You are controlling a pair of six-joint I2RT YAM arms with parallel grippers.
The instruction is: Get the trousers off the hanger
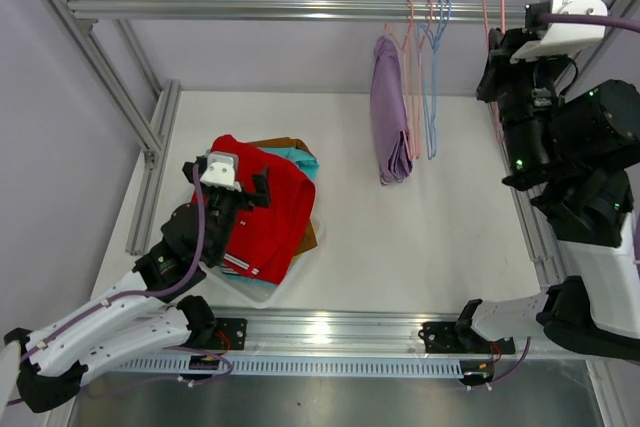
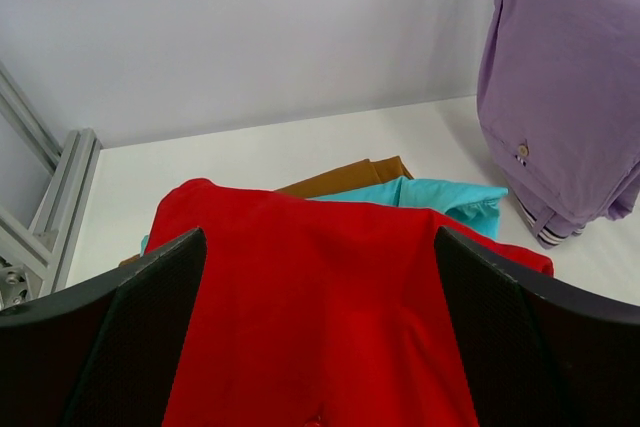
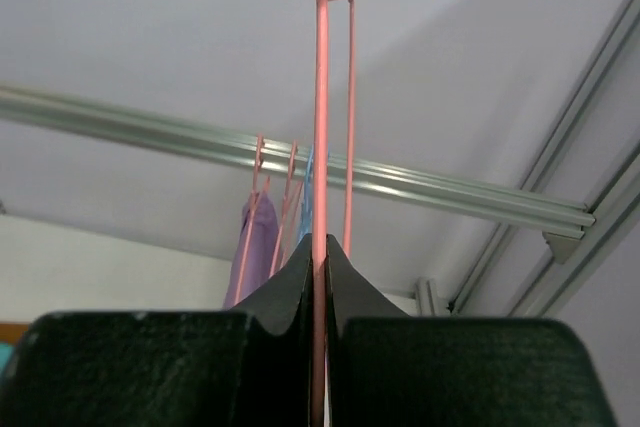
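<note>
Purple trousers [image 1: 390, 112] hang on the rail at centre right, beside several pink and blue hangers; they also show at the right of the left wrist view [image 2: 555, 97]. My right gripper, high at the upper right of the top view, is shut on a pink hanger [image 3: 321, 127], held upright with no garment seen on it. My left gripper [image 1: 225, 175] is open above a pile of clothes at the left, with a red garment [image 2: 300, 297] below it.
A white tray [image 1: 260, 292] holds the red, teal and brown clothes. The metal rail [image 1: 250, 10] spans the back. The white board [image 1: 440, 237] is clear at centre and right.
</note>
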